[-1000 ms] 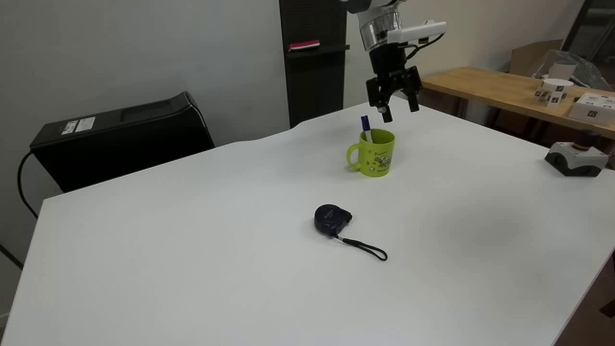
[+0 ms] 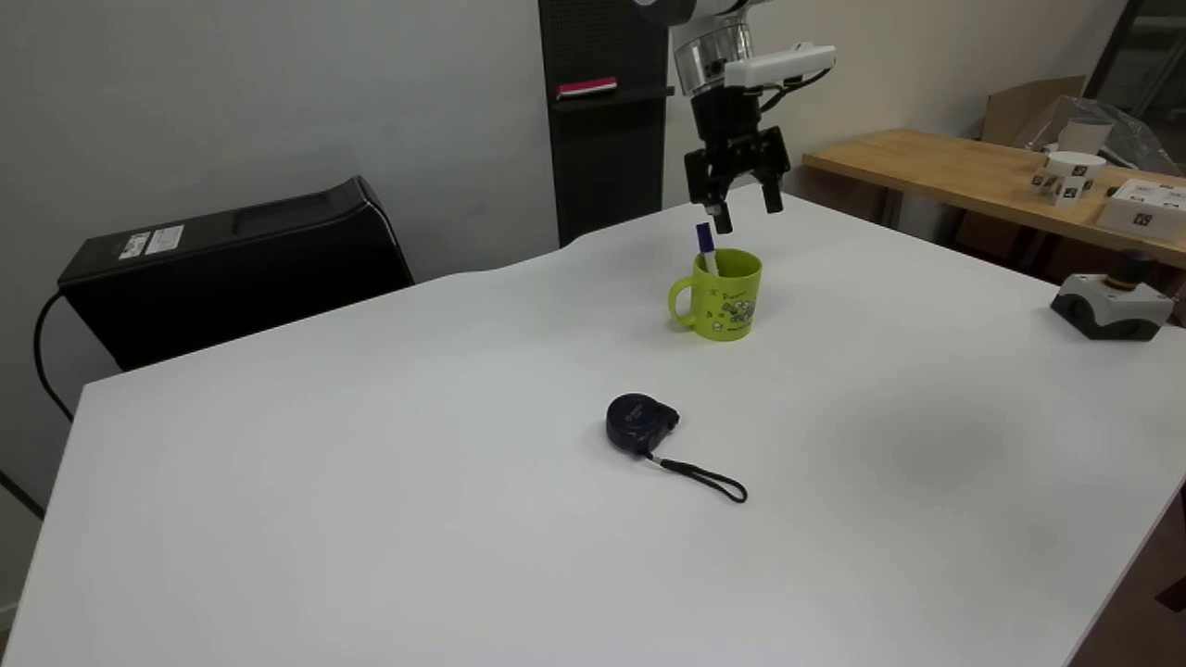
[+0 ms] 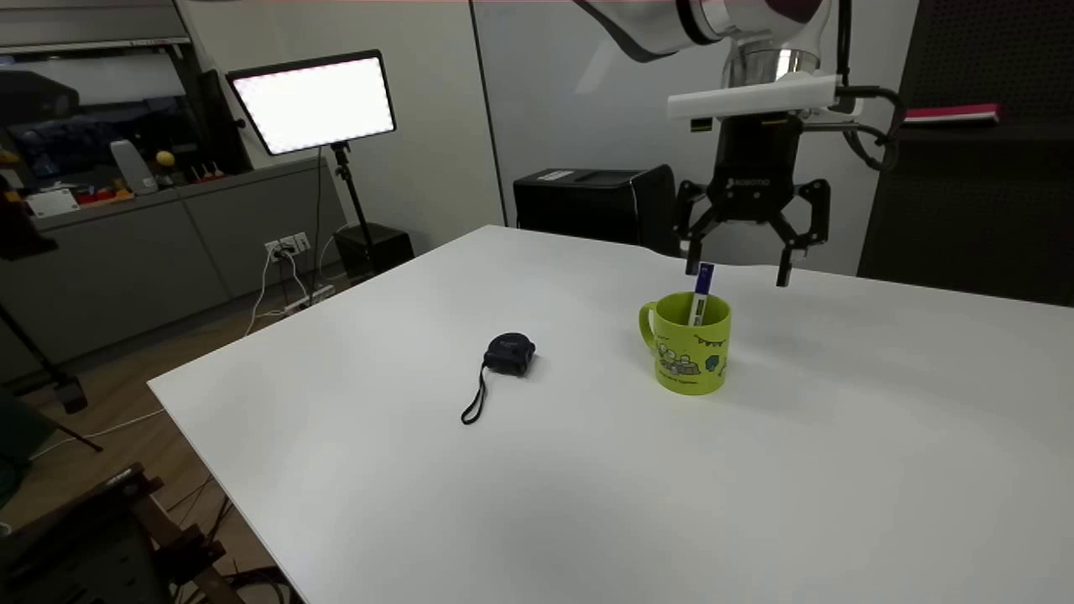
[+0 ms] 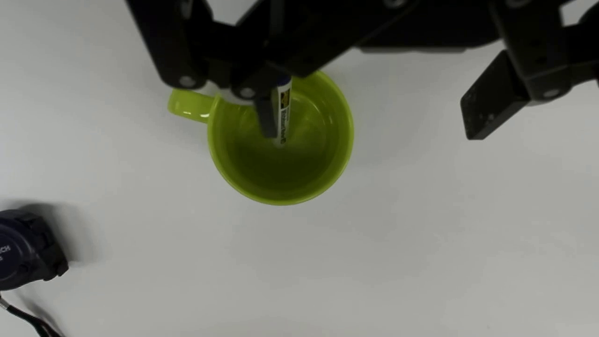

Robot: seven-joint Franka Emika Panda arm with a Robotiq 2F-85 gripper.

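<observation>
A green mug stands upright on the white table, its handle toward the left in exterior view 1. Inside it leans a white marker with a dark blue cap, the cap sticking up past the rim. My gripper is open just above the mug, with nothing between its fingers. In the wrist view one fingertip overlaps the marker and the mug's opening, while the other fingertip is over bare table to the right. Whether the first fingertip touches the marker, I cannot tell.
A dark tape measure with a black wrist strap lies on the table, left of the mug in exterior view 2. A grey box with a black button top sits at the table's right edge. Much of the tabletop is clear.
In exterior view 1 my gripper has shifted left, closer to the marker's cap, and it is still open. The mug, marker and tape measure have stayed put.
</observation>
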